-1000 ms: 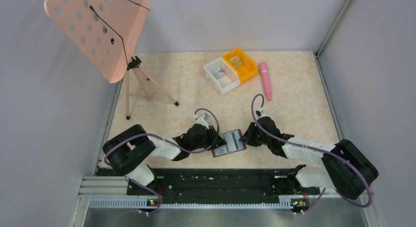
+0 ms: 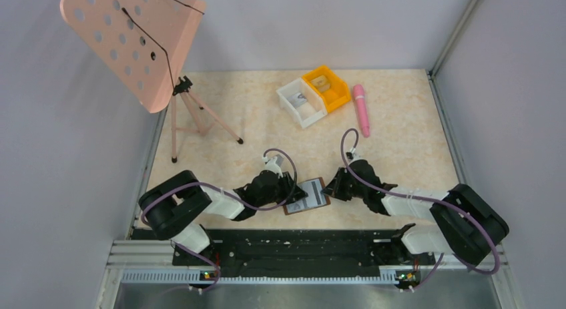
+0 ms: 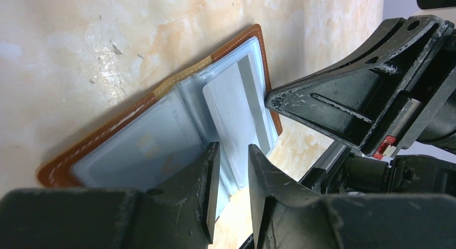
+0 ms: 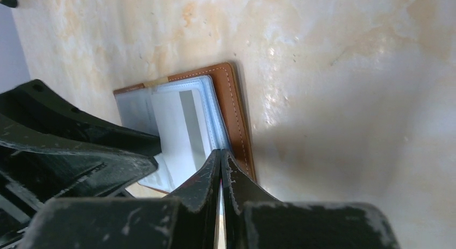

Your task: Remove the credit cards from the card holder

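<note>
The card holder (image 2: pixel 319 205) lies open on the table between my two grippers, with a brown border (image 4: pixel 235 114) and clear sleeves. Under the sleeve near its right end, a white credit card (image 3: pixel 231 106) with a grey stripe lies flat. My right gripper is shut at the sleeve's right edge, with nothing between its fingers; the card is outside them, to the left in the right wrist view. Over the holder, my left gripper stands open by a small gap and appears empty. Its fingers hide part of the left sleeve.
A white bin (image 2: pixel 290 91) and a yellow bin (image 2: pixel 342 92) stand side by side at the back. A pink stick-like object (image 2: pixel 362 112) lies right of them. At the left is a pink tripod stand (image 2: pixel 175 122). Bare table surrounds the holder.
The card holder has slid slightly left along with my right gripper, its left end now passing further under my left gripper. The left gripper has hardly moved.
</note>
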